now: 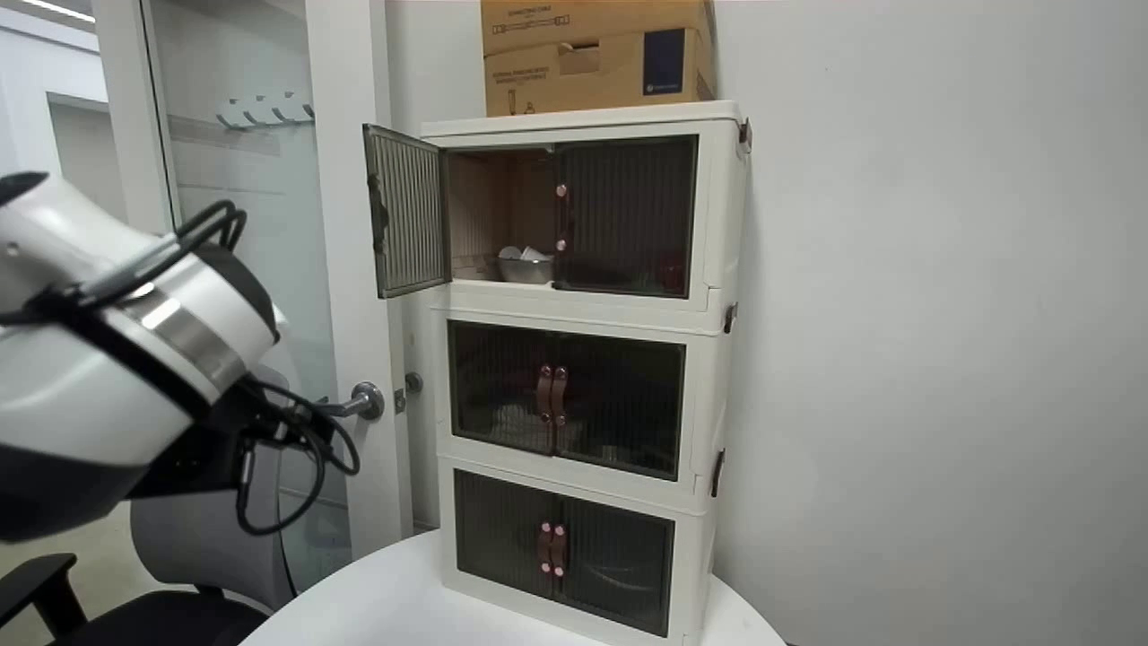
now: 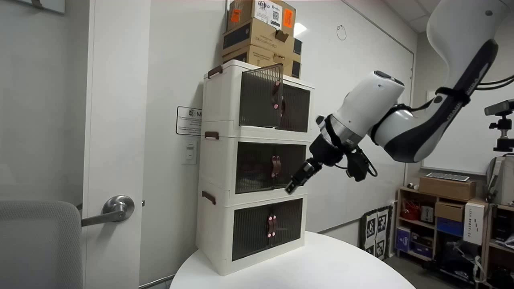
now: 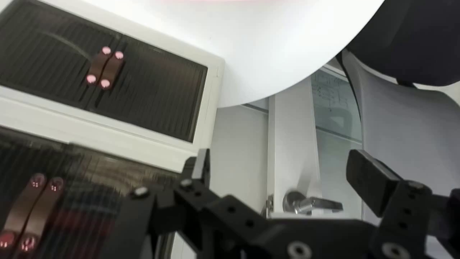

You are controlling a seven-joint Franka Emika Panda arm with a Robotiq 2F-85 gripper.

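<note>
A white three-tier cabinet (image 1: 710, 398) stands on a round white table. Its top left door (image 1: 409, 213) is swung outward, showing a metal bowl (image 1: 525, 269) with white items in that compartment. The top right door (image 1: 626, 215) is closed, as are the middle doors (image 2: 253, 168) and bottom doors (image 2: 250, 233). In exterior view 2 my gripper (image 2: 290, 188) points down and toward the cabinet, in front of it near middle-tier height. The wrist view shows my gripper open, its fingers wide apart and nothing between them; exterior view 1 does not show the fingertips.
Cardboard boxes (image 2: 260, 38) are stacked on top of the cabinet. A grey chair (image 3: 405, 125) and a door with a lever handle (image 2: 118, 210) stand beside the table. The table (image 2: 337, 260) is bare in front of the cabinet.
</note>
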